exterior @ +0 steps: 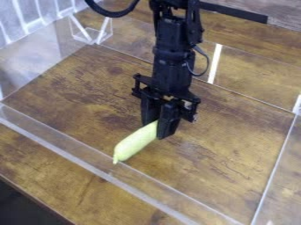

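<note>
The black arm reaches down from the top centre to my gripper (157, 124), which is low over the wooden floor of a clear-walled tray. It is shut on a pale green, elongated object (134, 144), which slants down toward the lower left. The gripper hides the object's upper end.
Clear plastic walls surround the wooden work area (70, 88), with a white rail (24, 19) beyond at the top left. The floor left and right of the gripper is bare.
</note>
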